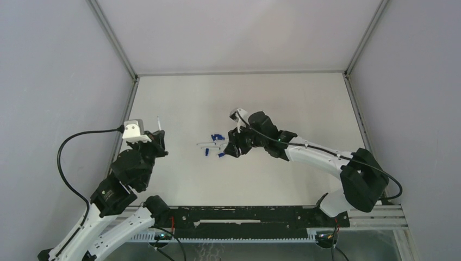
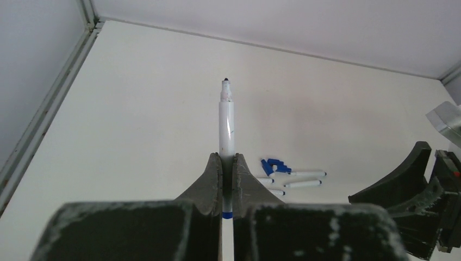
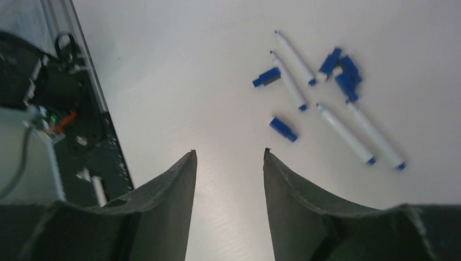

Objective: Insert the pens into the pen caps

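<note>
A white pen [image 2: 226, 128] with a bare dark tip and a blue end stands between the fingers of my left gripper, which is shut on it. In the top view that pen [image 1: 159, 124] is at the table's left side, raised and tip up. My right gripper is open and empty, above the table just right of the pile. Below it in the right wrist view lie several uncapped white pens [image 3: 346, 134] and several blue caps. One cap [image 3: 284, 129] lies nearest the fingers, and another cap [image 3: 266, 77] touches a pen.
A cluster of blue caps [image 3: 348, 79] lies close together beside the pens. The white table [image 1: 282, 179] is bare around the pile. Grey walls [image 1: 60, 70] close in the sides, and a dark rail [image 1: 282, 220] runs along the front edge.
</note>
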